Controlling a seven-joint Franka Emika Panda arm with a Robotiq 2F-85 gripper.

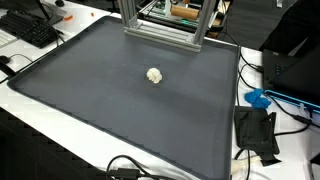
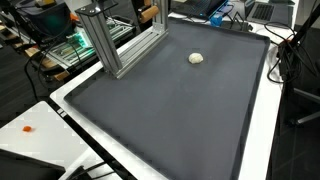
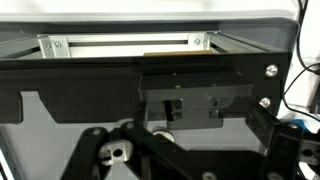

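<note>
A small cream-coloured round object (image 1: 154, 75) lies alone on the dark grey mat (image 1: 100, 90); exterior view 2 shows the same cream object (image 2: 196, 58) towards the mat's far side. In the wrist view my gripper stands open, its dark fingers spread left and right at the lower part of the picture. Nothing can be made out held between them. Ahead of it is a black-fronted drawer unit (image 3: 150, 68) with a pale interior and a brown strip inside. Neither exterior view clearly shows the gripper.
A light metal frame (image 1: 170, 35) stands at the mat's back edge, with a wooden piece (image 1: 184, 12) in it. A keyboard (image 1: 28, 30) is at far left. At right lie a blue item (image 1: 257, 98), a black pouch (image 1: 255, 132) and loose cables. Most of the mat is clear.
</note>
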